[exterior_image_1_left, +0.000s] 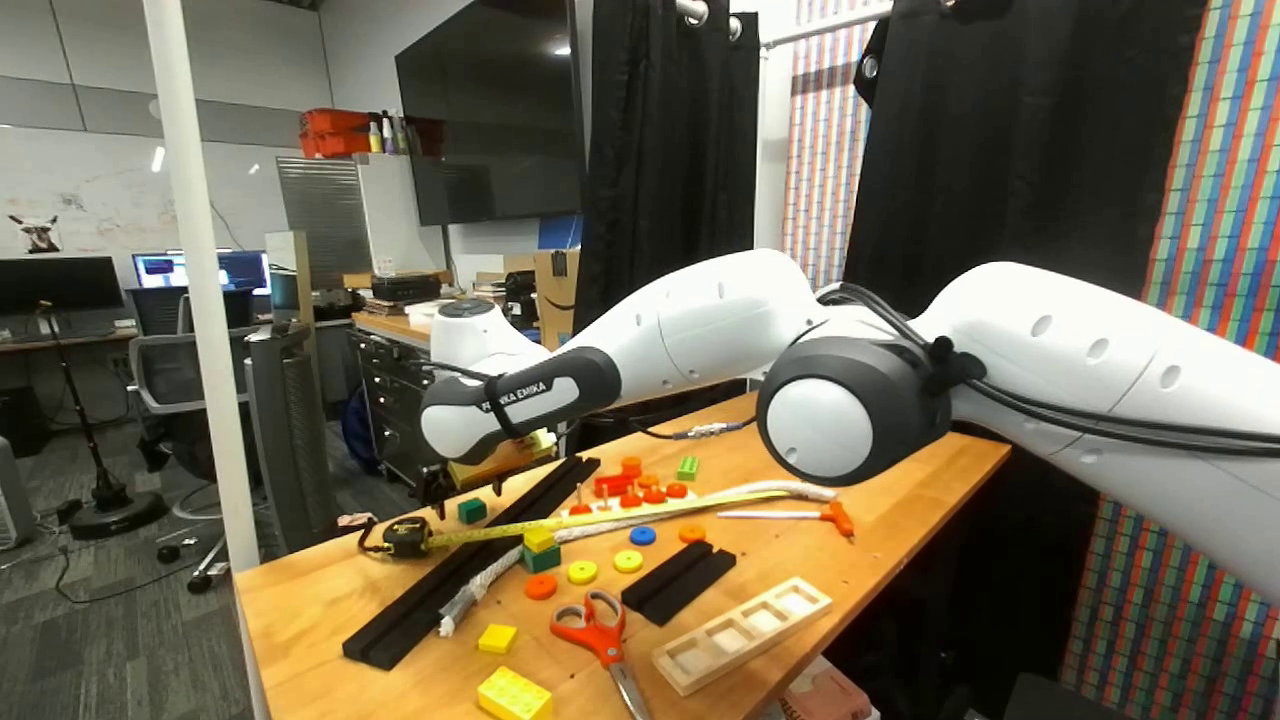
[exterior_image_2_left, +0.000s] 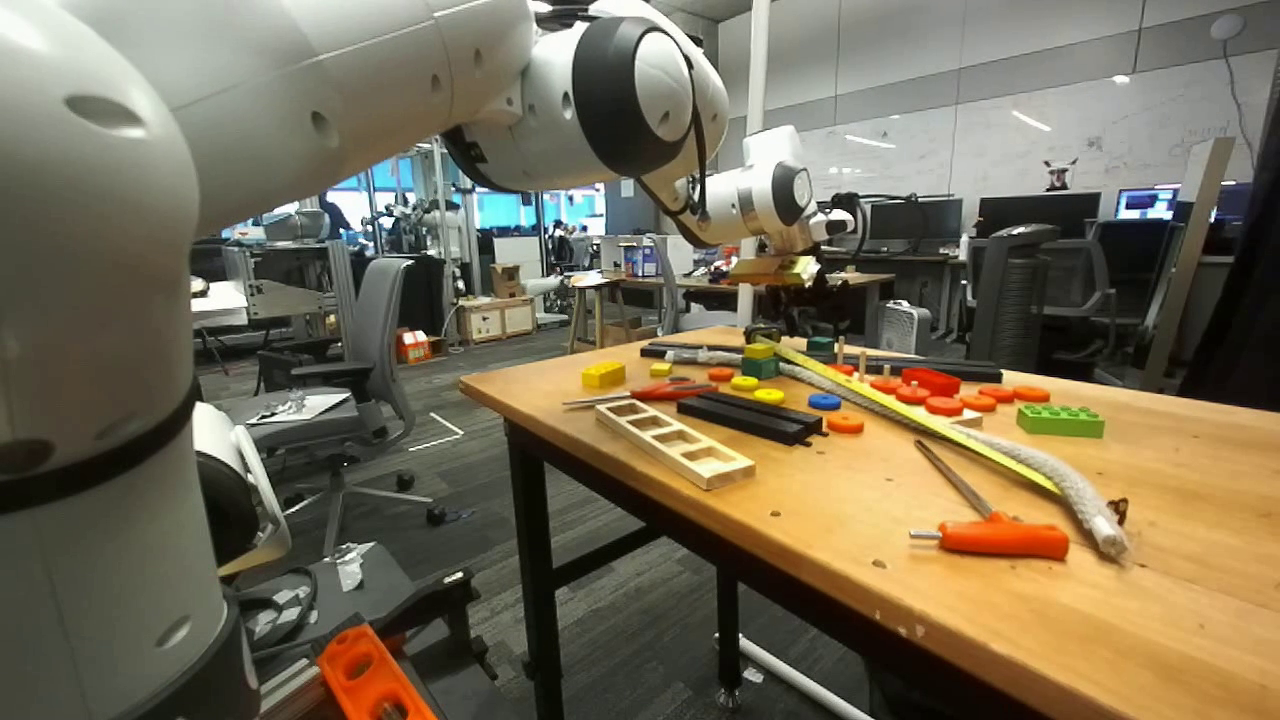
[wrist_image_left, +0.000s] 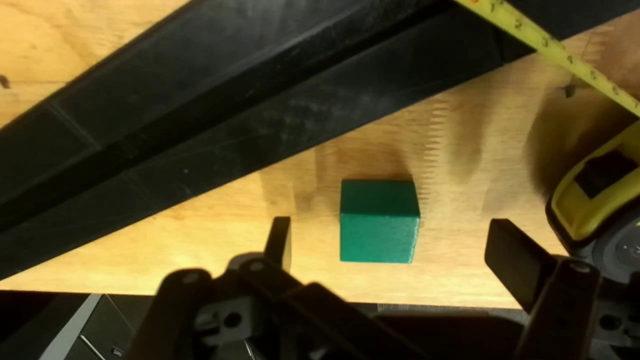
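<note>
A green block (wrist_image_left: 379, 237) rests on the wooden table near its far edge, seen in the wrist view between the two spread fingers. My gripper is open above it, with a finger standing off on either side and nothing held. In exterior view 1 the same green block (exterior_image_1_left: 471, 510) sits just below the gripper (exterior_image_1_left: 434, 494). From the other side, the gripper (exterior_image_2_left: 801, 314) hangs over the table's far end, its fingers dark and hard to make out. Another green block (exterior_image_1_left: 542, 559) carries a yellow block (exterior_image_1_left: 539, 539) on top.
A tape measure (wrist_image_left: 606, 210) lies close to the right finger, its yellow blade (exterior_image_1_left: 600, 518) drawn out across the table. A long black rail (wrist_image_left: 240, 126) runs beside the green block. Scissors (exterior_image_1_left: 600, 636), a wooden tray (exterior_image_1_left: 741, 634), coloured rings and a rope lie nearer.
</note>
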